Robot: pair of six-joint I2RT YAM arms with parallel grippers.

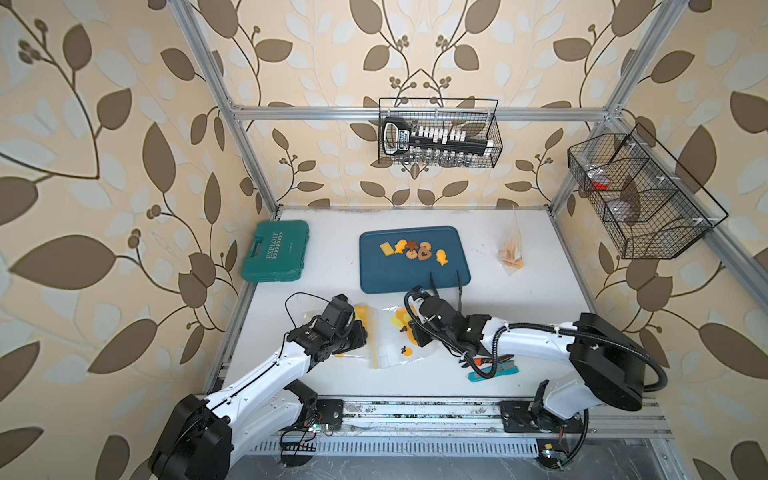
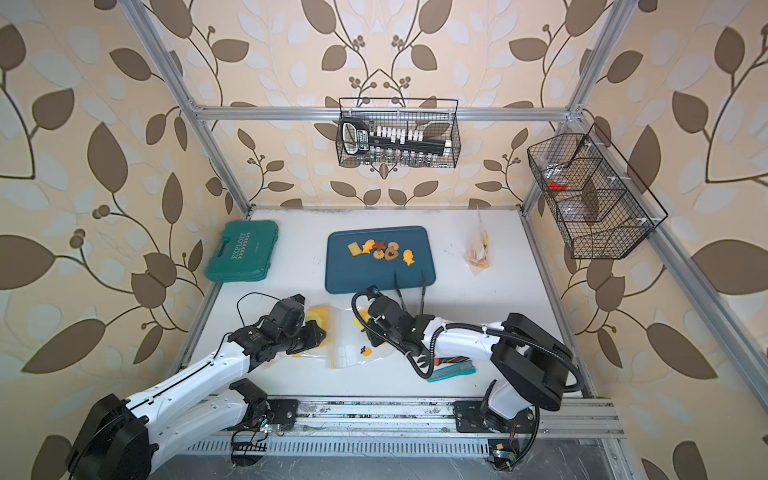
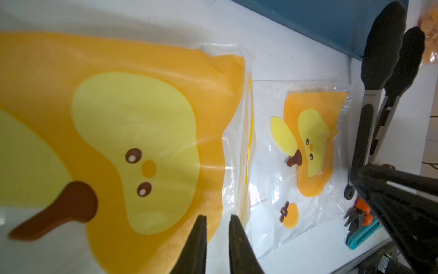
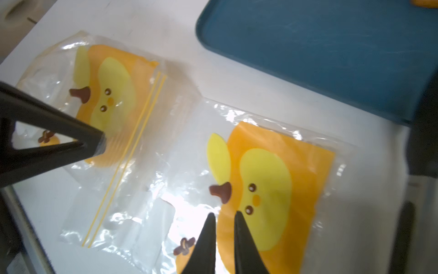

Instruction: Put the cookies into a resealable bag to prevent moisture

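Several cookies [image 1: 424,254] lie on the blue tray [image 1: 376,276], behind the bags. Two clear bags with orange-and-yellow animal prints lie flat on the table: the left bag [image 3: 150,91] and the right bag [image 4: 269,191]. A double yellow zip line [image 4: 123,164] runs along the left bag's edge beside the right bag. Over the left bag, my left gripper is shut, nothing visible between its fingers. My right gripper is over the right bag, its fingers slightly apart with nothing seen held. In the top views the arms hide parts of both bags.
Black tongs [image 3: 378,77] lie just right of the right bag. A teal cutter [image 1: 493,371] sits near the front edge, partly behind my right arm. The green case [image 1: 276,250] stands at left, and a small snack bag [image 1: 512,254] lies at back right.
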